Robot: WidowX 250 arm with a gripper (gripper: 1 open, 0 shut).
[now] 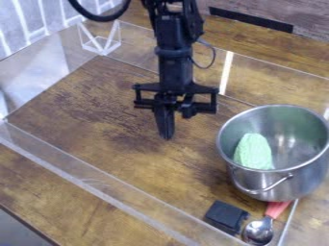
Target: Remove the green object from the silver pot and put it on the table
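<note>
The silver pot [306,154] stands upright at the right of the table. Inside it, against the left part of its wall, rests the green object [253,151], pale and rounded. My black gripper [166,131] points down over the bare wood, left of the pot and apart from it. Nothing shows in its fingers, which look close together, but at this size I cannot tell whether they are open or shut.
In front of the pot lie a black block [226,216] and a spoon with a red handle [260,231]. Clear low walls [110,187] border the table area. The wooden surface [90,115] on the left is empty.
</note>
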